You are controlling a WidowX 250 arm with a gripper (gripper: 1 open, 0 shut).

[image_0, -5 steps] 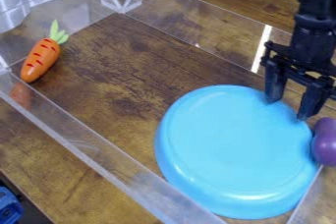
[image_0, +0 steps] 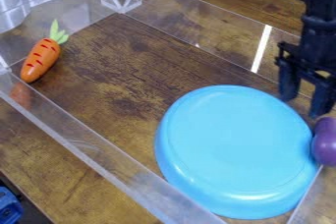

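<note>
My black gripper [image_0: 305, 85] hangs at the right edge, above the back right rim of a large blue round plate [image_0: 234, 154] and over a purple object [image_0: 327, 141] partly cut off by the frame. It is blurred, and I cannot tell whether anything is between its fingers. An orange toy carrot [image_0: 41, 56] with a green top lies on the wooden surface at the far left.
Clear plastic walls [image_0: 184, 29] border the wooden floor [image_0: 125, 90] at the back and front left. The middle between carrot and plate is bare. A dark blue item [image_0: 8, 204] shows at the bottom left corner.
The gripper has shifted slightly right and upward, away from the plate's rim. The plate, carrot and purple object look unmoved.
</note>
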